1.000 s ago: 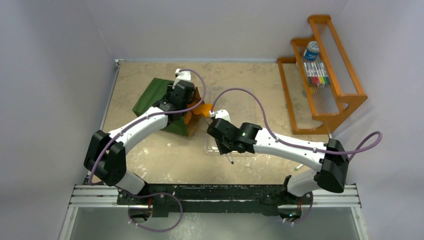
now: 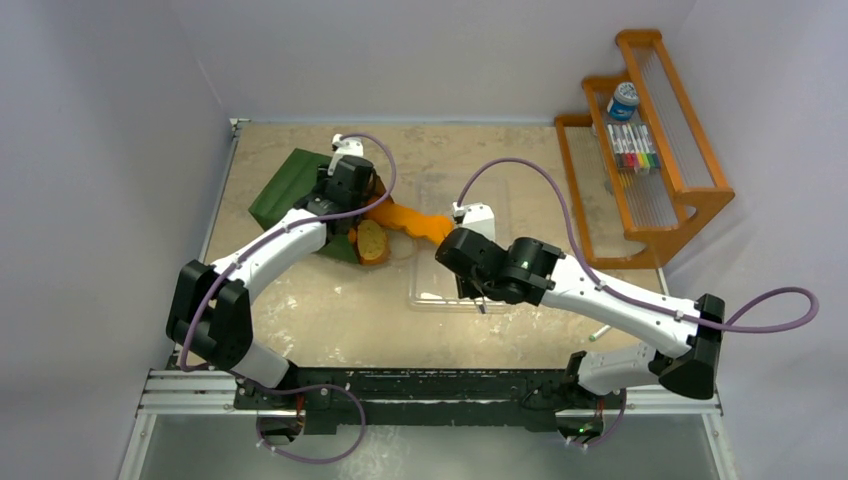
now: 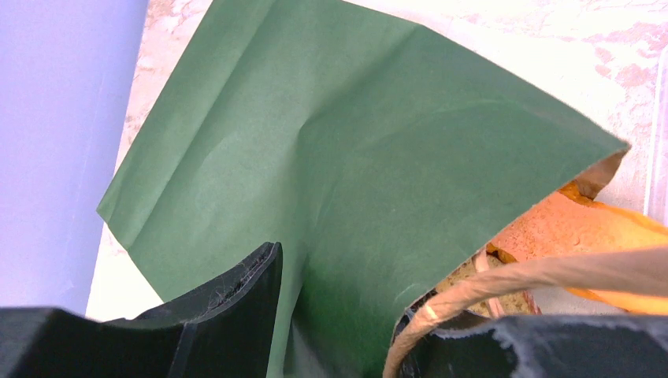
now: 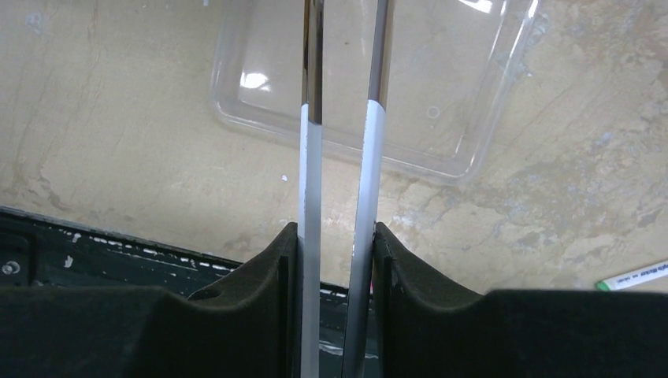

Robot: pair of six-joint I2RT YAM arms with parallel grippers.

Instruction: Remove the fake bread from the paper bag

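Observation:
The green paper bag (image 2: 285, 190) lies tilted on the left of the table, and my left gripper is shut on its upper part, the twisted handle (image 3: 551, 272) crossing over the fingers. An orange bread piece (image 2: 410, 222) stretches out of the bag's mouth to the right, with a yellowish slice (image 2: 373, 243) below it. My right gripper hangs over the clear plastic tray, part open, long metal strips along its fingers with nothing visible between them.
The clear tray (image 4: 236, 110) sits at mid-table. A wooden rack (image 2: 655, 235) with markers and a jar (image 2: 622, 98) stands at the right. A loose marker (image 4: 634, 277) lies near the front right.
My left gripper and the bag moved a little left; more orange bread and the slice show outside the bag. My right gripper moved to the right.

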